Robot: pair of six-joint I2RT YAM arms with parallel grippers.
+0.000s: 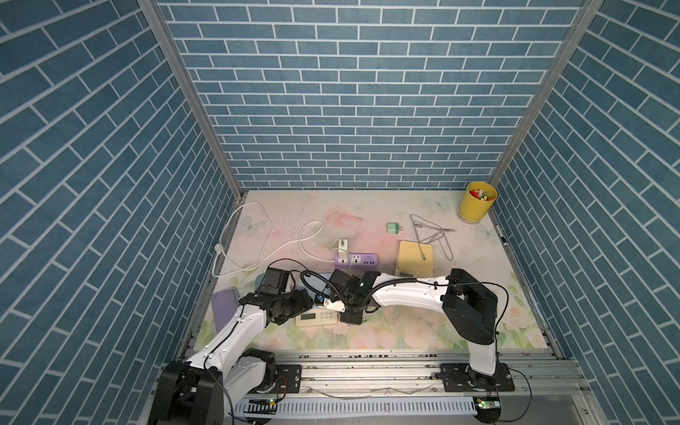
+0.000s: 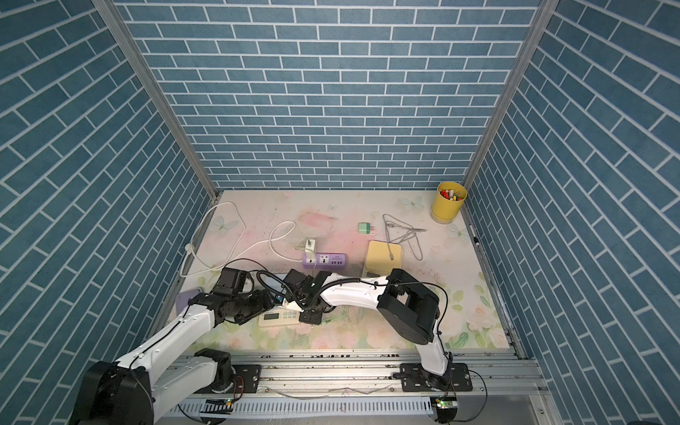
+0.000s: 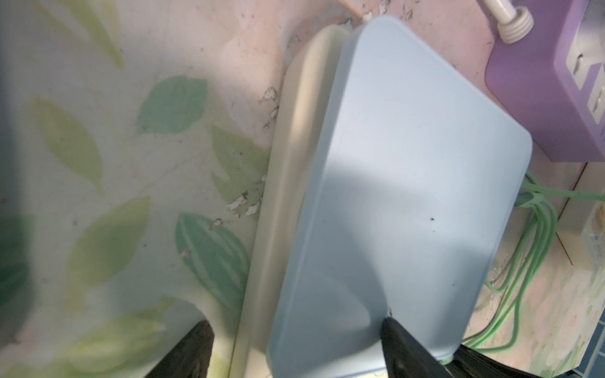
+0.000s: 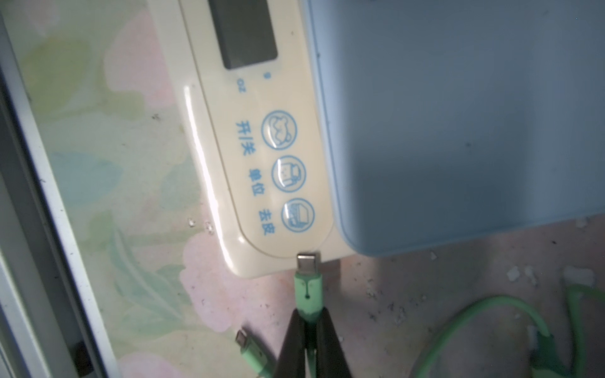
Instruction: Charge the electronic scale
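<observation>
The electronic scale [image 4: 282,132], cream with a blue platform [image 4: 441,113], lies at the front centre, largely hidden by both arms in the top views. My right gripper is shut on a green cable connector [image 4: 308,289], whose metal tip is at the scale's side edge beside the buttons; whether it is inserted I cannot tell. My left gripper is over the scale's other end, part open around its edge; contact is unclear.
A purple power strip [image 1: 361,259] with a plugged white plug stands behind the scale. A green charger [image 1: 393,227], grey cable, yellow box [image 1: 415,255] and yellow cup [image 1: 476,205] are to the right. A second green connector [image 4: 252,352] lies nearby.
</observation>
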